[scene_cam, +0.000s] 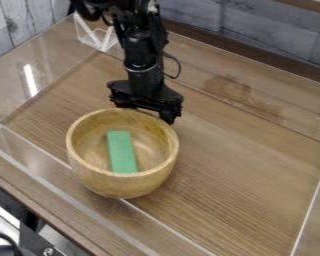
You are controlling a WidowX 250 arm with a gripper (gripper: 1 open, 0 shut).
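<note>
My black gripper (145, 100) hangs low just behind a tan wooden bowl (159, 165), at or over its far rim; whether it touches the rim I cannot tell. The fingertips are dark and hard to make out. A green rectangular block (121, 152) lies inside the bowl, left of its middle.
The wooden table (243, 170) is mostly clear to the right and at the back. A clear plastic piece (95, 33) stands at the back left. Table edges show at left and upper right, with cables at the lower left corner.
</note>
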